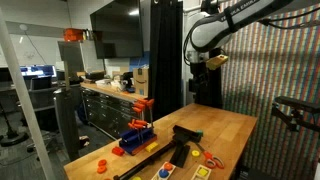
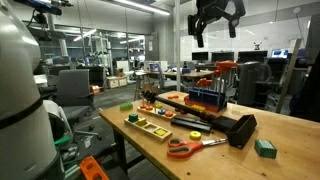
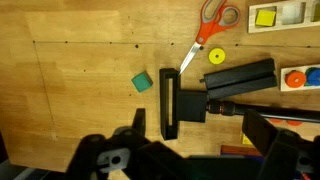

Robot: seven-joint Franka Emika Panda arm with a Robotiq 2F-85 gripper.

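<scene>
My gripper [image 2: 216, 38] hangs high above the wooden table, fingers apart and nothing between them. In the wrist view its two dark fingers [image 3: 138, 122] frame the bottom of the picture, well above everything on the table. Below lies a black long-handled tool [image 3: 275, 111], its broad frame-like head towards the middle. A black ridged block [image 3: 240, 78] rests beside the handle. Scissors with red-orange handles [image 3: 222, 16] lie farther up, blades pointing at the tool's head. A small green block [image 3: 142, 81] sits alone to the left, and a yellow disc [image 3: 217, 56] lies near the scissors.
Wooden trays [image 2: 149, 127] with coloured pieces stand on the near side of the table. A blue rack [image 2: 207, 99] holding red-handled items stands at the back. Bare tabletop [image 3: 70, 100] spreads around the green block.
</scene>
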